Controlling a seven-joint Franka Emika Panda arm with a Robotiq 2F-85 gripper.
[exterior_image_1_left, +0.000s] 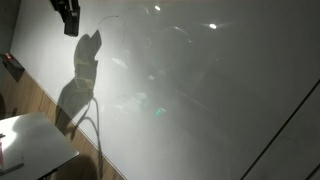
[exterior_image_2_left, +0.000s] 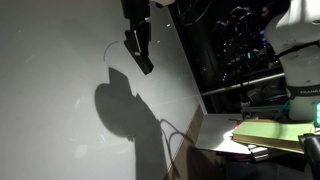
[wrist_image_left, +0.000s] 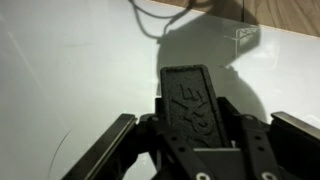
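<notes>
A dark block like a whiteboard eraser (wrist_image_left: 188, 92), with raised lettering on its face, sits between the fingers of my gripper, which is shut on it. Behind it spreads a white board (wrist_image_left: 90, 60) with a thin curved dark line (wrist_image_left: 58, 150) at lower left. In exterior view 1 the gripper (exterior_image_1_left: 70, 18) is at the top left, over the board, near that line (exterior_image_1_left: 109, 16). Exterior view 2 has the gripper (exterior_image_2_left: 138, 42) at upper middle, the line to its left. The shadow falls apart from the block; whether it touches the board I cannot tell.
A small white table (exterior_image_1_left: 38, 145) stands beside the board's edge, past a strip of wooden floor (exterior_image_1_left: 40, 98). A green-and-yellow book-like item (exterior_image_2_left: 270, 132) lies near the robot's white base (exterior_image_2_left: 300, 70). Most of the board is clear.
</notes>
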